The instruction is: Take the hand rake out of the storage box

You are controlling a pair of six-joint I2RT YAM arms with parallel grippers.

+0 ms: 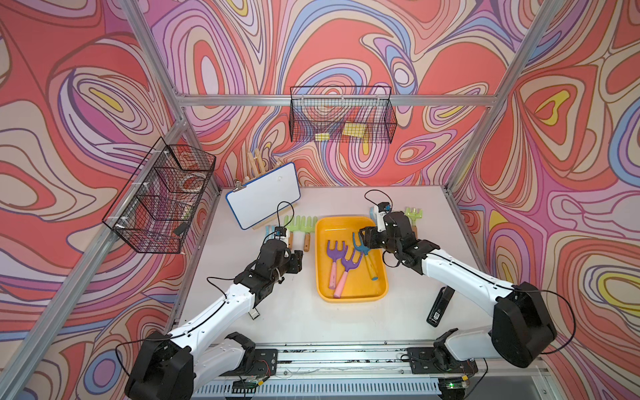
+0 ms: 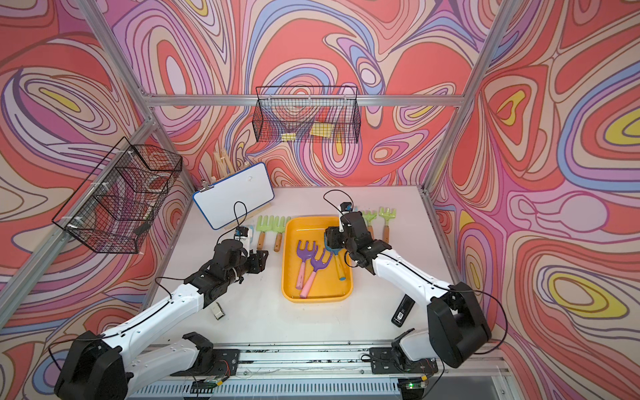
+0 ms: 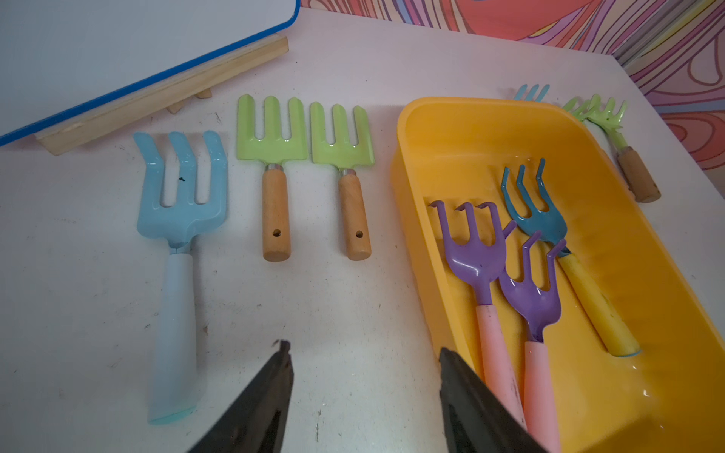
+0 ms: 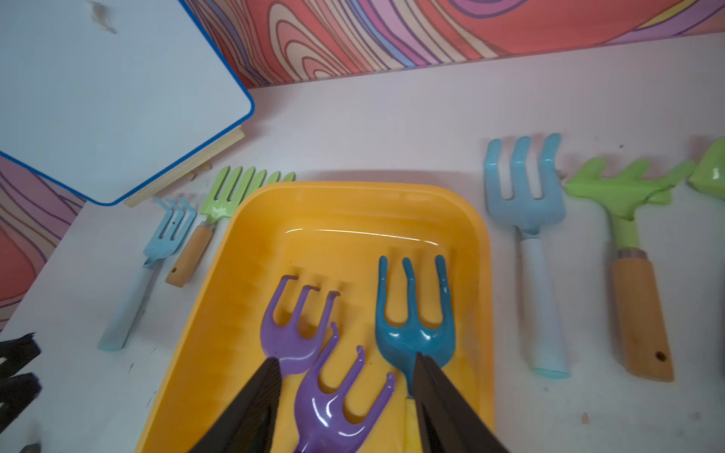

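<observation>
An orange storage box [image 1: 351, 293] holds three hand rakes: a purple rake with pink handle [image 3: 472, 260], a second purple rake [image 3: 532, 298] beside it, and a blue rake with yellow handle [image 4: 414, 339]. My left gripper is open over the table just left of the box, nothing between its fingers. My right gripper is open above the box's right part, over the rakes, holding nothing.
Light blue rakes [image 3: 181, 211] and green rakes [image 3: 273, 143] lie outside the box on both sides. A whiteboard [image 1: 263, 193] leans at the back left. A black object [image 1: 440, 306] lies front right.
</observation>
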